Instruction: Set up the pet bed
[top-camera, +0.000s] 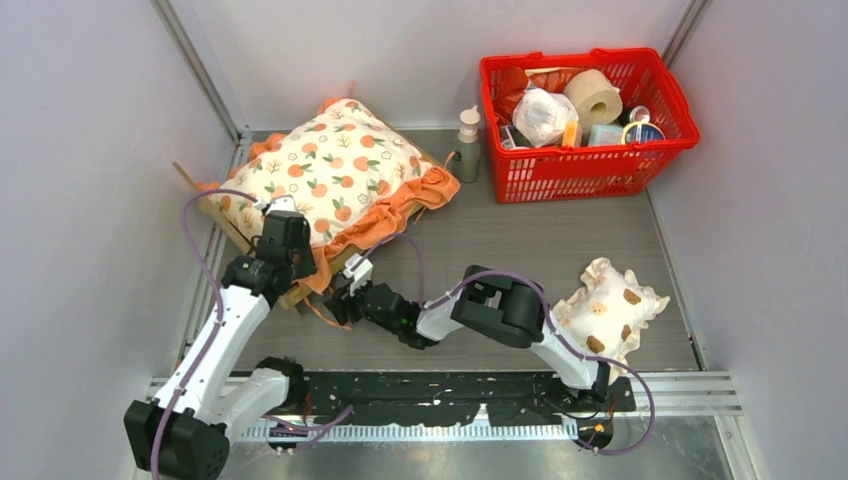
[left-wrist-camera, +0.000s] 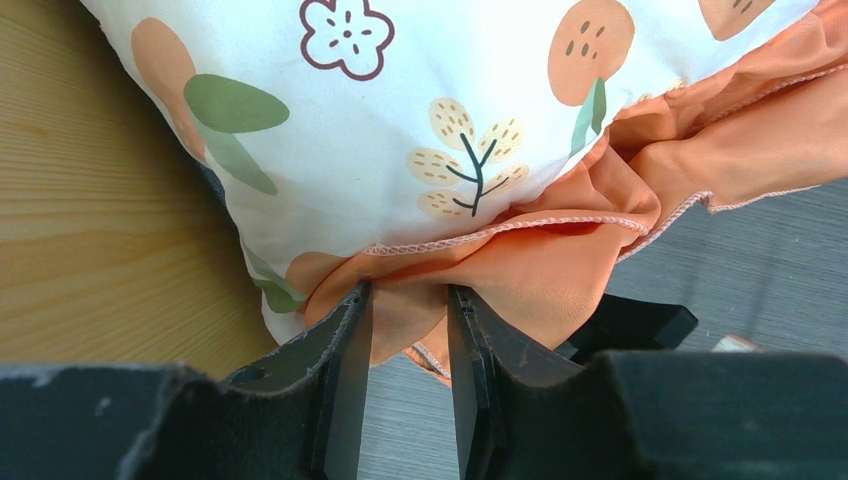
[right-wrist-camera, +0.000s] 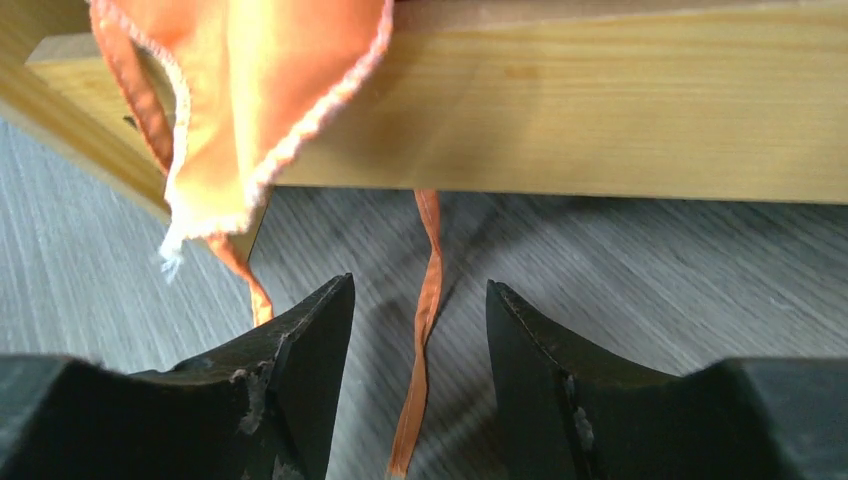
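Note:
The pet bed cushion, white with orange fruit print and an orange ruffle, lies tilted on a wooden frame. My left gripper is at the cushion's lower left corner, its fingers part open over the orange fabric; whether they grip it is unclear. My right gripper stands open low over the floor beside the frame's near corner, with a thin orange tie between and beyond its fingers. A small cow-print pillow lies at the right.
A red basket full of goods stands at the back right, with a green bottle left of it. The middle floor is clear.

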